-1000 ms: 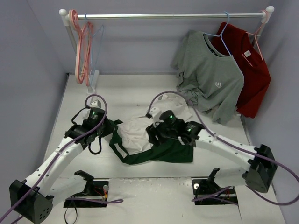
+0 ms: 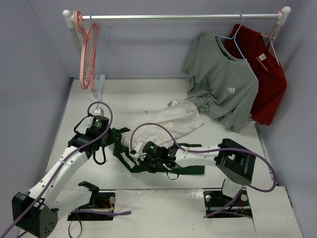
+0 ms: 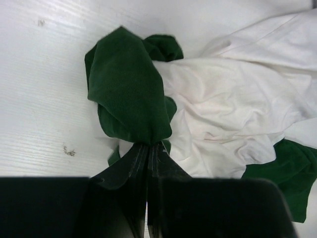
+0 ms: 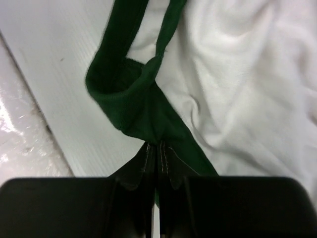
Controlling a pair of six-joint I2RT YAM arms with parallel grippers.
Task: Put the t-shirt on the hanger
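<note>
A crumpled white and green t-shirt (image 2: 171, 120) lies on the white table. Its green sleeve part (image 3: 126, 84) bunches up at the tips of my left gripper, which is shut on it at the shirt's left end. Lower down, my right gripper is shut on a green edge of the shirt (image 4: 133, 106), close to the table's front. White cloth (image 4: 218, 99) spreads beside that edge. Pink and blue hangers (image 2: 88, 54) hang empty at the rail's left end. In the top view my right arm covers part of the shirt.
A metal rail (image 2: 183, 17) spans the back. On its right side hang a grey t-shirt (image 2: 223, 79) and a dark red one (image 2: 270, 82). The table (image 2: 133, 94) is bare behind the white cloth at left.
My right gripper has moved left and toward the front, down to the shirt's green edge, and has shut on it. The left arm is almost still.
</note>
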